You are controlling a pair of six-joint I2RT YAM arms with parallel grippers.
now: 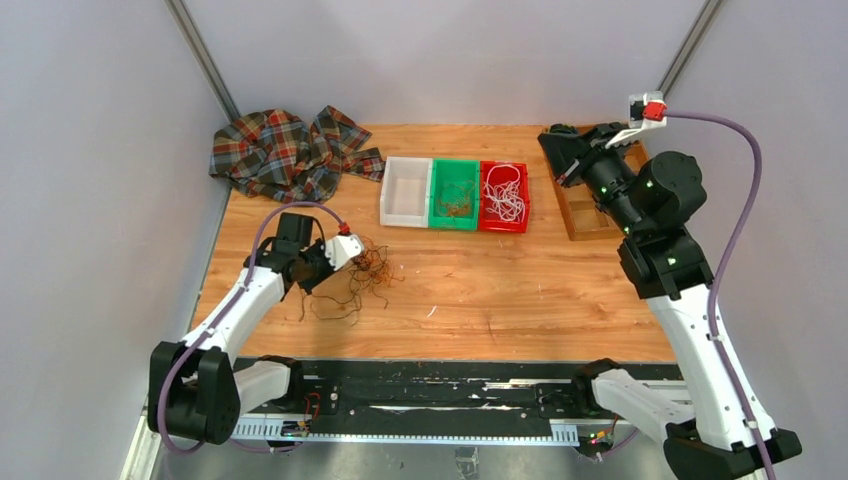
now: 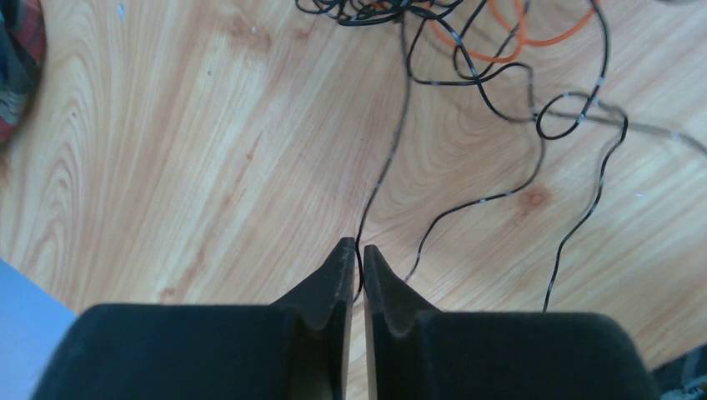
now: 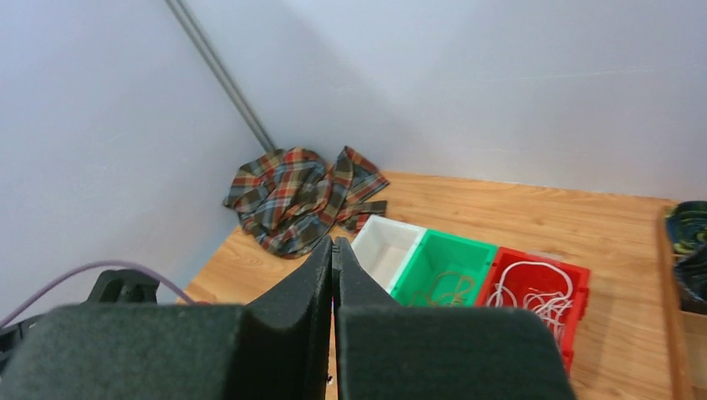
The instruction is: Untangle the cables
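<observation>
A tangle of black and orange cables [image 1: 370, 270] lies on the left middle of the table, loose black strands trailing toward the front. My left gripper is low over it at the lower left; in the left wrist view a thin black strand runs down to its nearly closed fingertips, and whether it is gripped I cannot tell. My right gripper is shut with nothing visible between its fingers, raised high at the right over the wooden tray's area.
White [image 1: 405, 190], green [image 1: 454, 170] and red [image 1: 520, 222] bins stand at the back, white cable in the red one. A wooden tray [image 1: 580, 215] is behind the right arm. A plaid cloth [image 1: 280, 150] lies back left; the front middle is clear.
</observation>
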